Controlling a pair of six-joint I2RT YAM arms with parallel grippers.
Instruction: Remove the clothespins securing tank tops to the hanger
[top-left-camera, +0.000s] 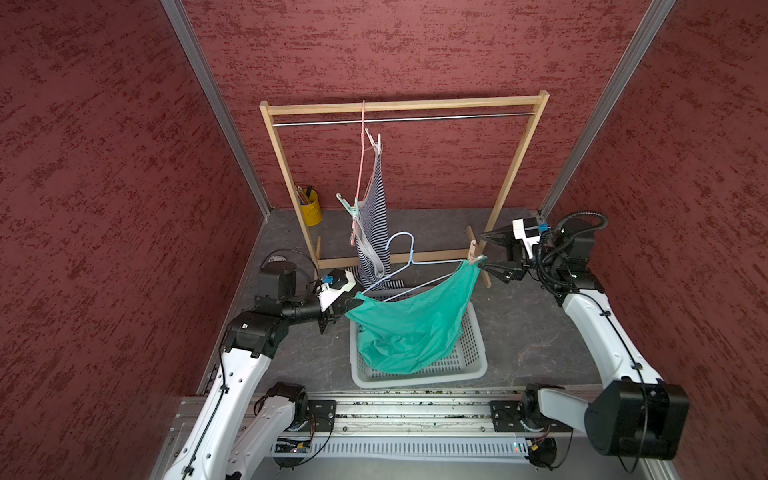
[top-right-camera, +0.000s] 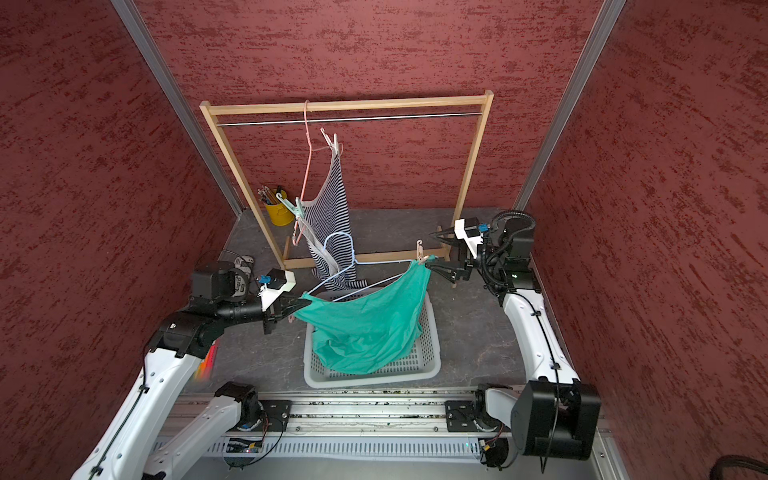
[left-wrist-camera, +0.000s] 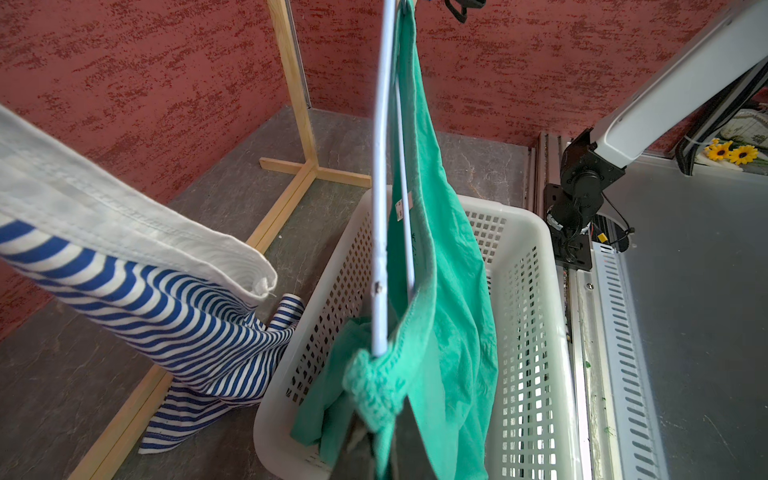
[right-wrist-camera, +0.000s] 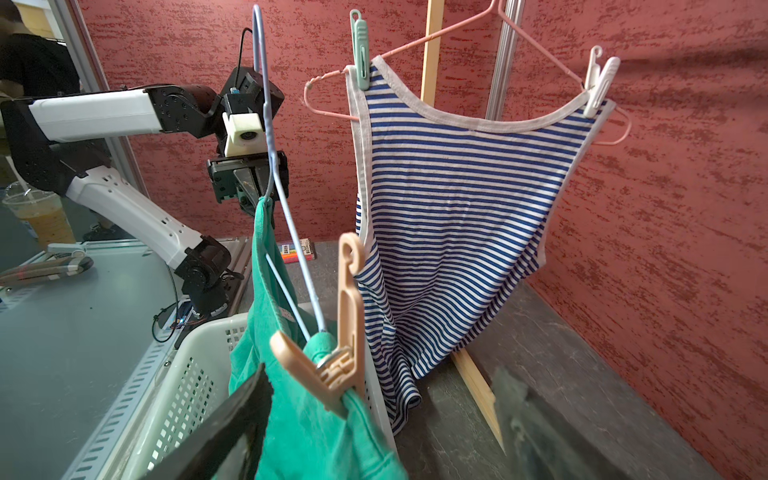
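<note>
A teal tank top (top-left-camera: 408, 328) on a light blue hanger (top-left-camera: 412, 240) hangs over the basket. My left gripper (top-left-camera: 348, 297) is shut on its left end, with teal cloth bunched at the fingers (left-wrist-camera: 412, 440). A peach clothespin (right-wrist-camera: 344, 336) clips the teal top's right end. My right gripper is open around that end, its fingers either side, below and apart from the clothespin. A striped tank top (right-wrist-camera: 456, 224) hangs from a pink hanger (right-wrist-camera: 436, 36) with a mint clothespin (right-wrist-camera: 362, 52) and a white clothespin (right-wrist-camera: 600, 88) on it.
A wooden rack (top-left-camera: 400, 104) stands at the back, with a yellow cup (top-left-camera: 310, 209) behind its left post. The white basket (top-left-camera: 480, 360) sits between my arms. Grey tabletop (top-left-camera: 528, 344) is free at the right.
</note>
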